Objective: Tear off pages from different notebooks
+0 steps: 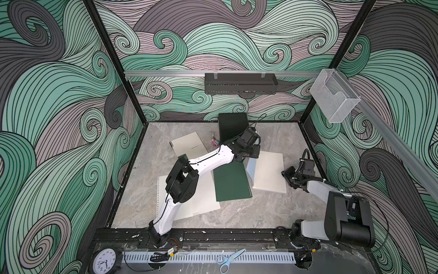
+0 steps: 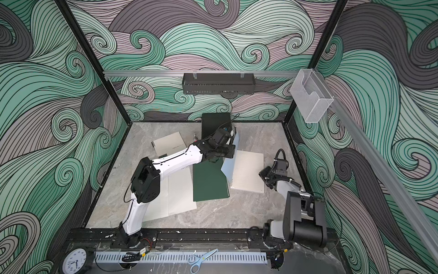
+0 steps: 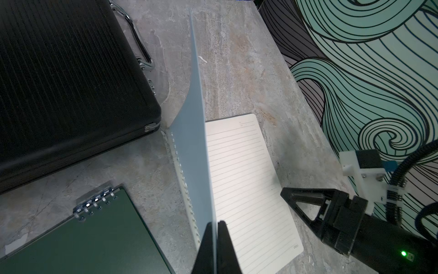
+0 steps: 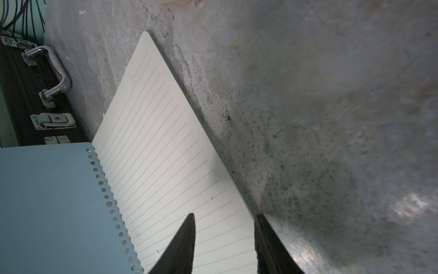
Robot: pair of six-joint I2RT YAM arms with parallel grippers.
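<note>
In the left wrist view a notebook lies with its lined white pages (image 3: 241, 182) bared and its pale blue cover (image 3: 189, 132) lifted almost upright. My left gripper is shut on that thin cover's edge. At the notebook's right long edge my right gripper stands part open; one finger (image 4: 184, 242) is over the lined pages and the other over the table just outside the edge. No page is seen raised between them; whether the fingertips touch paper cannot be told. Seen from above, a green notebook (image 1: 232, 180) lies left of it.
Behind stands a black case (image 3: 68, 82) with a metal handle. A beige spiral notebook (image 1: 189, 145) and white pages (image 1: 203, 198) lie to the left, partly under my left arm. Bare table (image 1: 269, 210) shows in front of the lined notebook.
</note>
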